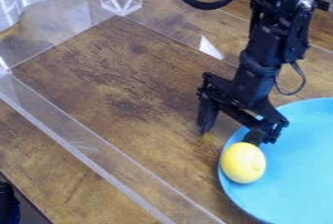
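Note:
My gripper (229, 123) is open, its dark fingers spread low over the wooden board just at the left rim of a blue plate (294, 190). A yellow lemon-like object (243, 162) rests on the plate, just below the gripper's right finger. Nothing shows between the fingers.
The wooden surface (111, 96) is clear to the left, bordered by transparent plastic strips along the lower left and top. A small white piece shows behind the arm.

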